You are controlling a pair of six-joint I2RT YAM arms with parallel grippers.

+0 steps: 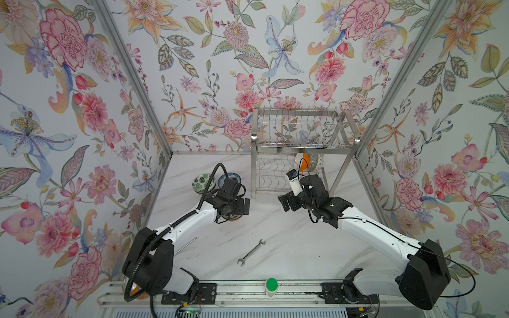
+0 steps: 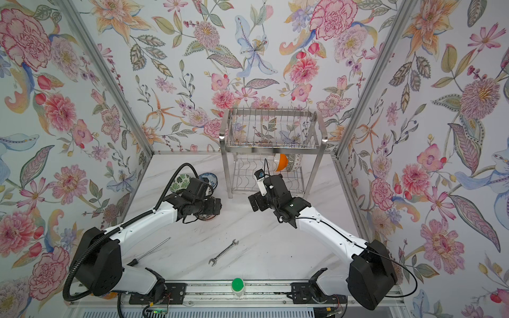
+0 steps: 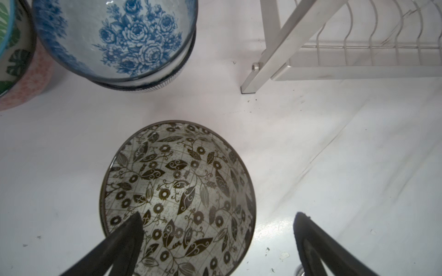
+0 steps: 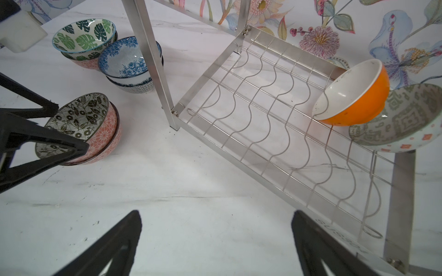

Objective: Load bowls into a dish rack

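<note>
Over the brown leaf-patterned bowl, top of a stack, my left gripper hangs open; the bowl's right rim lies between its fingers in the left wrist view. Behind it stand a blue floral bowl on another bowl and a green-leaf bowl on a pink one. In the right wrist view the dish rack holds an orange bowl and a grey-patterned bowl, both tilted, at the right of its lower shelf. My right gripper is open and empty above bare table before the rack.
A wrench lies on the front middle of the table, and a thin screwdriver-like tool at the front left. The rack's upper shelf overhangs the lower one. The lower shelf's left part is free.
</note>
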